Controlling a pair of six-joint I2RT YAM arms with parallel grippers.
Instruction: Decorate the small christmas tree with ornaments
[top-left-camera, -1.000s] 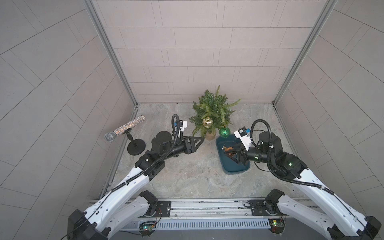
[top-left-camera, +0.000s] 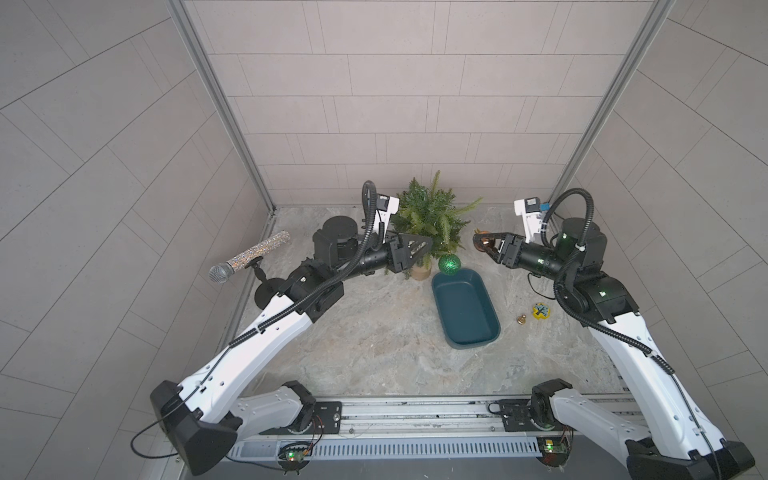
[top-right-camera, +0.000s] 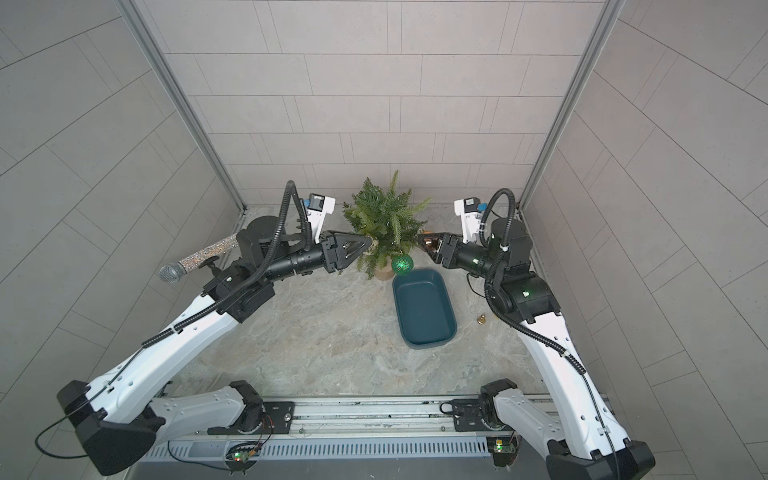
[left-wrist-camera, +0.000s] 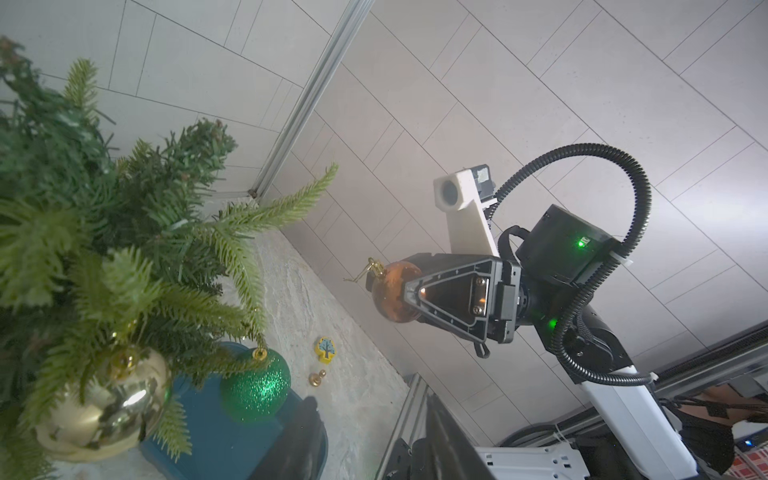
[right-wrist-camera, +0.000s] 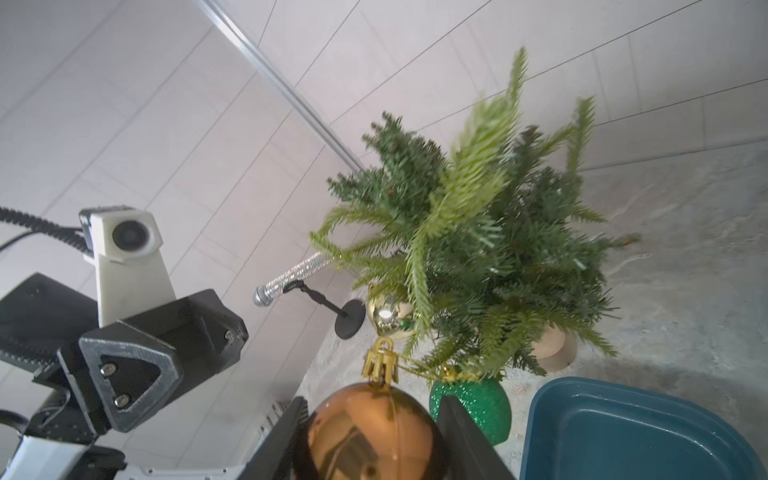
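Observation:
The small tree stands at the back of the table in a light wooden pot. A gold ball and a glittery green ball hang from its lower branches. Right of the tree, my right gripper is shut on a shiny copper ball, whose gold cap and hook point up and away from the fingers. My left gripper is at the tree's front left side, its blurred fingers apart with nothing between them. From the top left it covers the gold ball.
An empty teal tray lies in front of the tree. To its right are a small gold ornament and a yellow and blue one. A glittery microphone on a stand is at the far left. The front-left table is clear.
My right gripper has lifted the copper ball away from over the tray, back and to the right, beside the tree. My left gripper has moved back and right, up to the tree.

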